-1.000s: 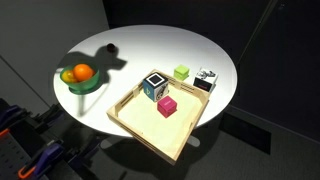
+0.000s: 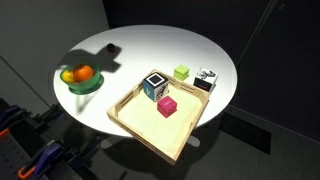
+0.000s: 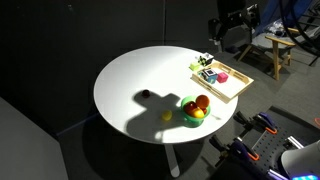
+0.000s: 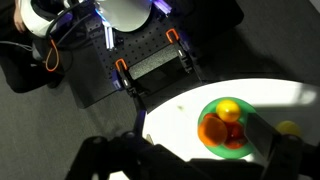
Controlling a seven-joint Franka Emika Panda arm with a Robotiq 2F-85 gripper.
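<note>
My gripper is open in the wrist view, with its two dark fingers wide apart at the lower edge. Beyond them, a green bowl (image 4: 213, 105) holds an orange (image 4: 211, 130), a yellow fruit (image 4: 228, 109) and a red fruit (image 4: 235, 132). Outside the bowl lies another yellow fruit (image 4: 289, 128), partly hidden by a finger. In exterior view 2 that loose yellow fruit (image 3: 167, 116) rests on the white table beside the bowl. The arm hangs high at the upper right there, its fingers hard to make out. Exterior view 1 shows no gripper.
A wooden tray (image 2: 131, 124) holds a blue patterned cube (image 2: 155, 87) and a pink cube (image 2: 167, 106). Beside it are a green block (image 2: 181, 72) and a black-and-white box (image 2: 205, 79). A small dark object (image 2: 112, 48) sits farther back. The table's middle (image 2: 150, 50) is clear.
</note>
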